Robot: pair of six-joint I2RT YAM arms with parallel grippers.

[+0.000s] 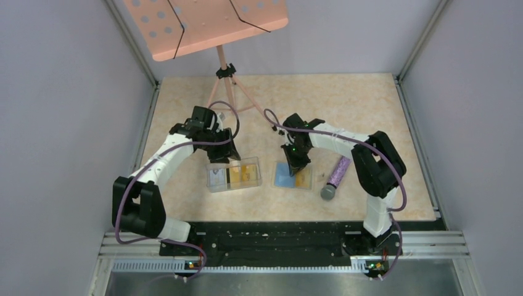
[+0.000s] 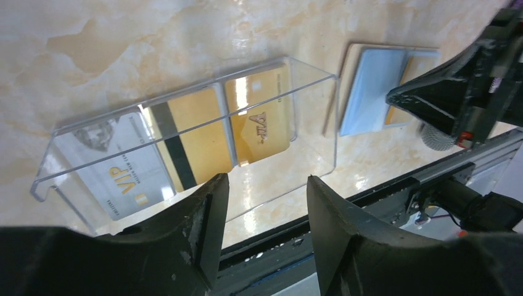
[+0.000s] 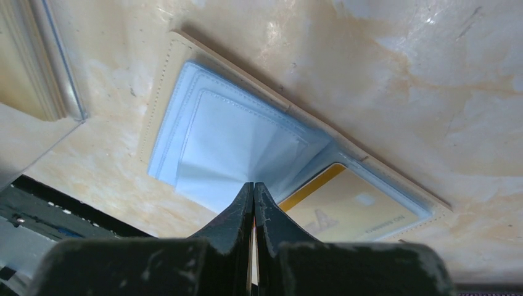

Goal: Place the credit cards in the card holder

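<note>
The card holder, with a blue inside point(image 3: 234, 135) and a beige border, lies open on the table right of centre. A gold card point(image 3: 354, 213) sits in its right-hand part. My right gripper is shut over the blue inside beside that card, with nothing showing between its fingers. To the left, a clear box point(image 1: 233, 187) holds a silver VIP card point(image 2: 120, 166), a gold card with a black stripe point(image 2: 191, 135) and another gold card point(image 2: 258, 114), side by side. My left gripper is open above the box, its fingers empty.
Right of the card holder lies a purple glittery tube point(image 1: 338, 172) with a grey end. A pink stand point(image 1: 223, 58) rises at the back of the table. Bare table lies in front of the box and the holder.
</note>
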